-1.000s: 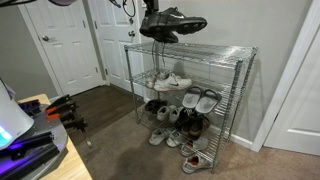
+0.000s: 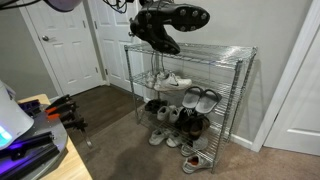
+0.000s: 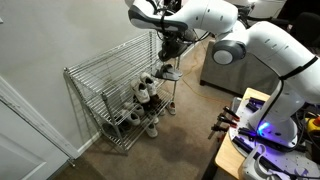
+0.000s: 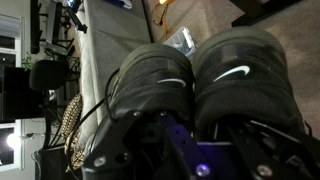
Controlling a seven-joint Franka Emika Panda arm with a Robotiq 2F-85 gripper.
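A pair of dark shoes (image 4: 238, 72) with white swooshes fills the middle of the wrist view, side by side. My gripper is shut on them where the two meet; its fingertips are mostly hidden by the shoes. In exterior view 1 the dark shoes (image 2: 180, 17) hang in the air at the top, tilted, one long sole showing. They appear above the wire shoe rack (image 2: 205, 48), whose top shelf is bare. In exterior view 2 the dark shoes (image 3: 160, 18) are up by the rack's far end.
Grey sandals (image 2: 207, 101) and light sneakers (image 2: 174, 80) sit on the rack's middle level, with more shoes lower down. A wooden table (image 2: 70, 167) stands in front. Open floor (image 2: 115, 125) lies between table and rack.
The held shoes have tilted, so more of the sole faces exterior view 1, and their lower end has dropped a little. The shoes on the rack have not moved.
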